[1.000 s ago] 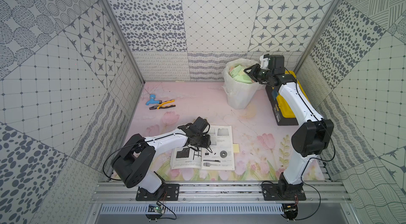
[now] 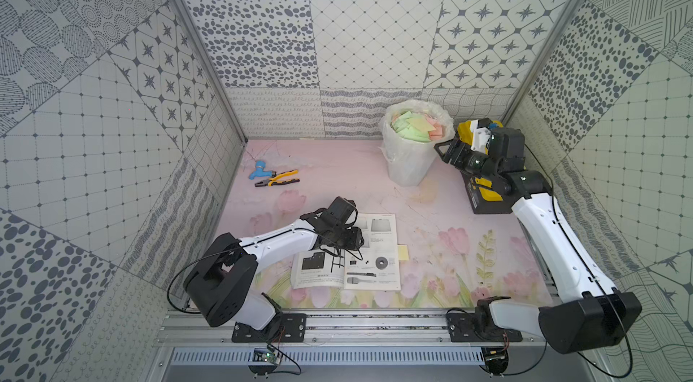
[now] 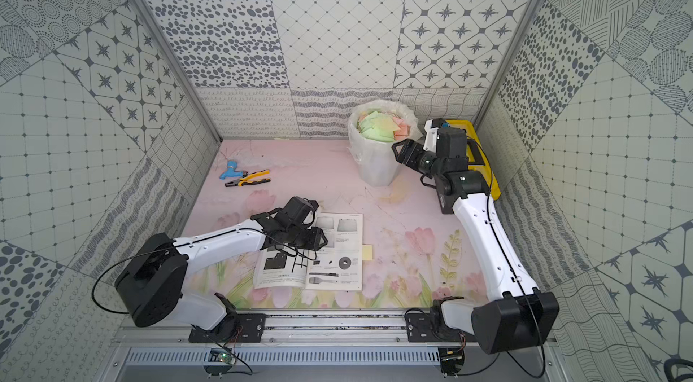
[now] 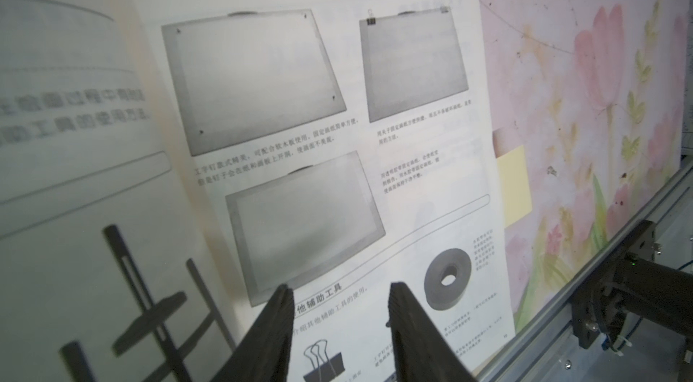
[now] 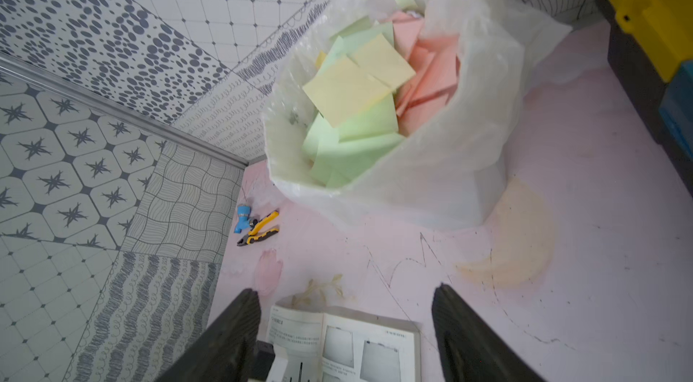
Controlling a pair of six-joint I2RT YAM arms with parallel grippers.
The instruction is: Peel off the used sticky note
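A pale yellow sticky note (image 4: 514,185) juts out from under the right edge of the open magazine (image 4: 433,144). In the top left view that note (image 2: 402,252) lies beside the page at the right. My left gripper is above the magazine's right page, its fingers part open and empty. Pale yellow, green and pink notes (image 5: 353,93) fill the bag-lined bin (image 5: 440,180). Near the bin's right side, my right gripper (image 2: 444,151) is open; nothing shows between its fingers.
Blue and yellow-black hand tools (image 2: 278,178) lie at the left back. A yellow and black toolbox (image 2: 492,187) stands at the right, partly behind my right arm. The table is clear between magazine and bin.
My right gripper has backed off from over the bin, rightward and toward the front, as the arm swung out. My left gripper has shifted slightly right over the magazine.
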